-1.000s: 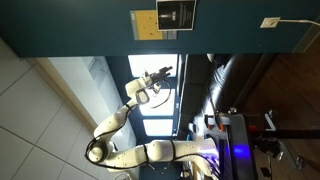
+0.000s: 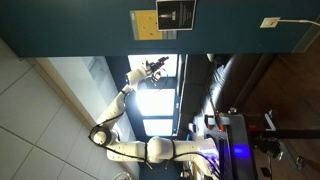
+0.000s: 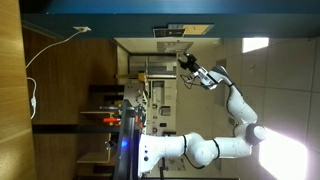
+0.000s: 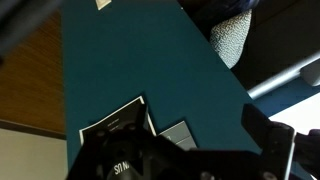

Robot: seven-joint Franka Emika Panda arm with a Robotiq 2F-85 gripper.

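My gripper (image 2: 157,68) is raised at the end of the extended arm, a short way from the blue-green wall (image 2: 100,30) in exterior view 1. Exterior view 2 has the same gripper (image 3: 187,62) close to that wall. Its dark fingers frame the bottom of the wrist view; the fingers stand apart with nothing seen held. On the wall, a black sign with pale lettering (image 4: 118,122) sits beside a small grey plate (image 4: 180,134), both partly hidden by the gripper. A tan panel (image 2: 145,25) hangs beside the black sign (image 2: 175,14).
The exterior views are turned sideways. A dark table (image 2: 240,150) with clutter stands near the arm's base. A white outlet (image 2: 268,22) with a cable is on the wall. Patterned fabric (image 4: 231,38) shows at the wrist view's upper right.
The gripper and forearm have shifted slightly upward in exterior view 1, toward the wall. The surroundings look the same.
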